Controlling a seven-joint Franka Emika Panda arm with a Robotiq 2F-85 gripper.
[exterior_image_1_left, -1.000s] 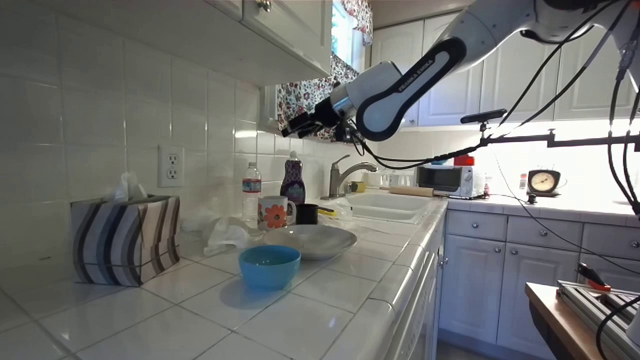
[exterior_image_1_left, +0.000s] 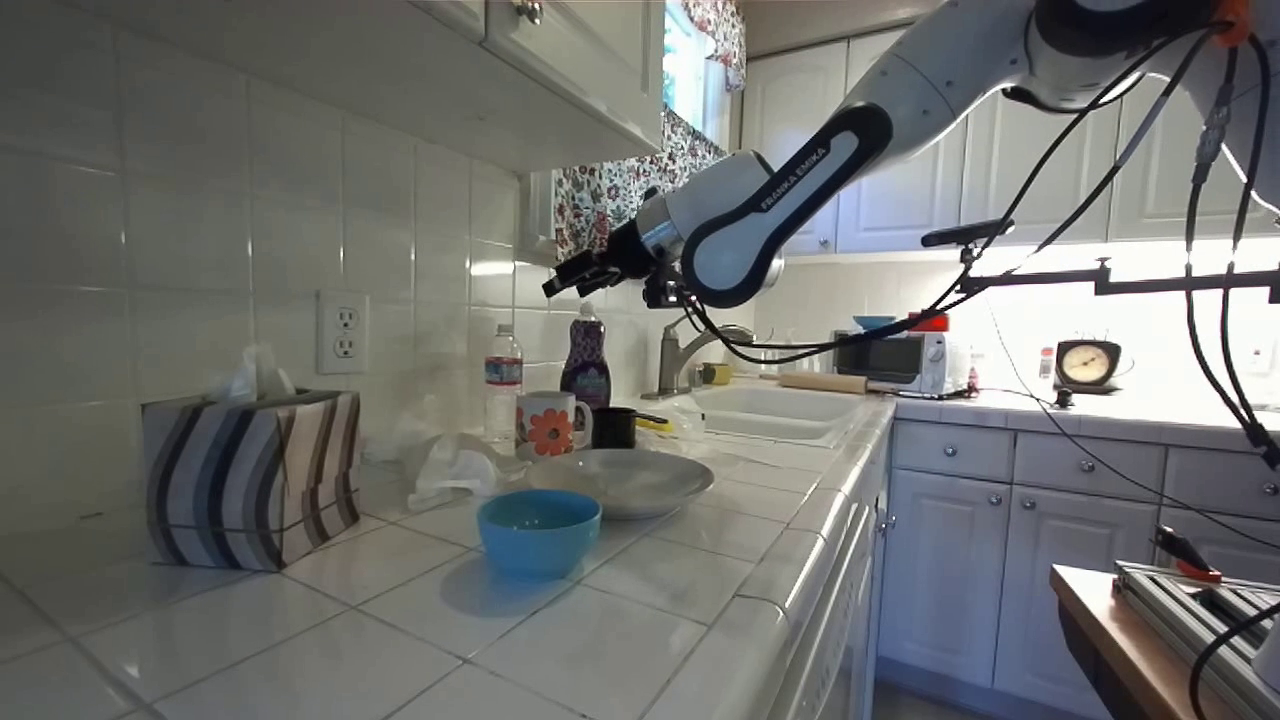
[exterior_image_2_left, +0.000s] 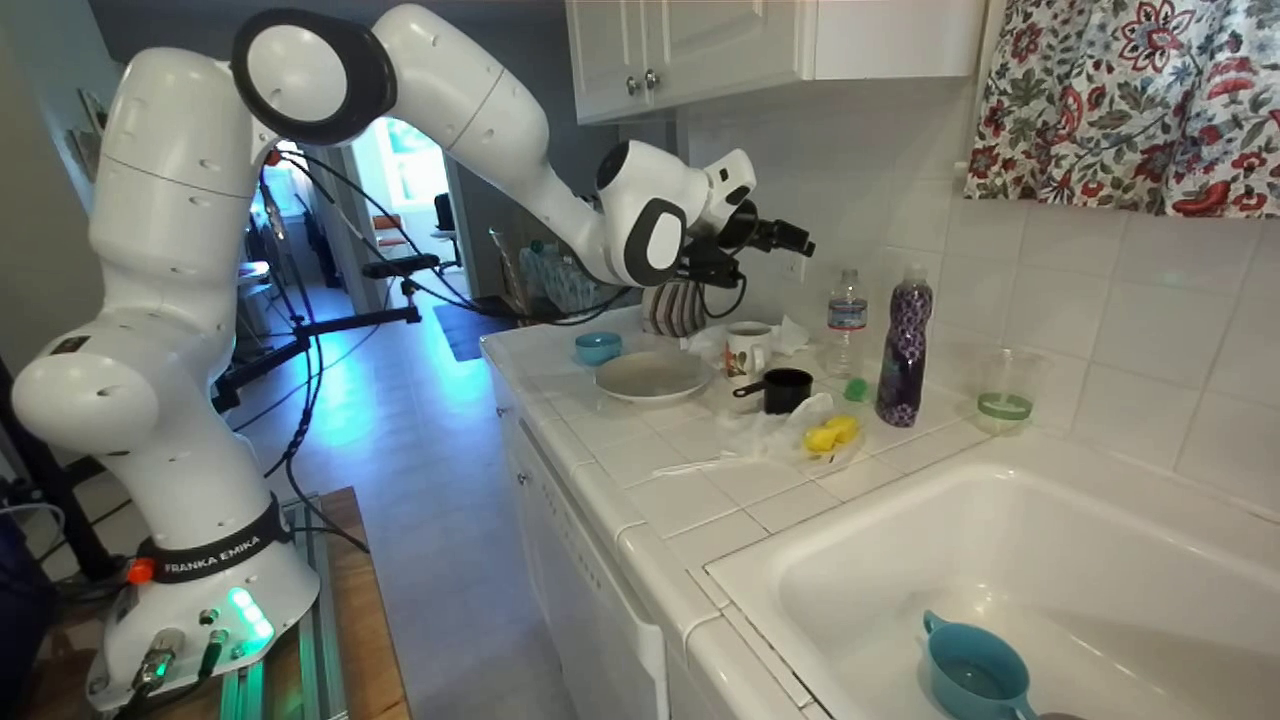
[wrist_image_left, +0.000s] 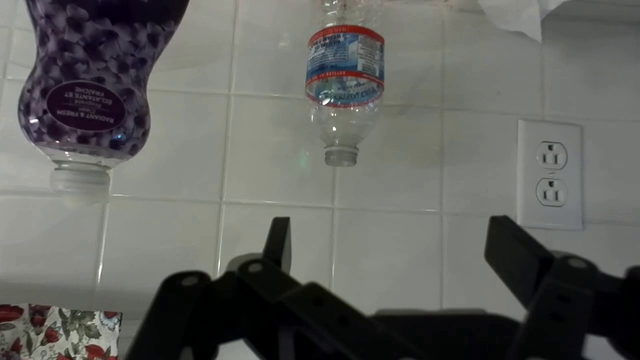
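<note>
My gripper is open, its two black fingers wide apart and only bare wall tile showing between them. In exterior view 1 the gripper (exterior_image_1_left: 570, 286) hangs in the air above the counter, higher than the bottles. The clear water bottle (wrist_image_left: 343, 90) appears upside down in the wrist view, beyond the fingers and touching neither. To its left there is the purple soap bottle (wrist_image_left: 90, 78). On the counter stand a flowered mug (exterior_image_1_left: 549, 426), a small black pot (exterior_image_2_left: 786, 390), a grey-white plate (exterior_image_1_left: 636, 480) and a blue bowl (exterior_image_1_left: 540, 534).
A striped tissue box (exterior_image_1_left: 252, 480) stands by the wall, with crumpled white plastic (exterior_image_1_left: 453, 468) nearby. Yellow items (exterior_image_2_left: 831, 433) lie near the sink (exterior_image_2_left: 864, 564), which holds a teal cup (exterior_image_2_left: 978, 666). Overhead is a cabinet (exterior_image_1_left: 576, 60). The front of the counter is clear.
In exterior view 1 the arm has shifted left, and the gripper is slightly lower. The counter objects have not moved.
</note>
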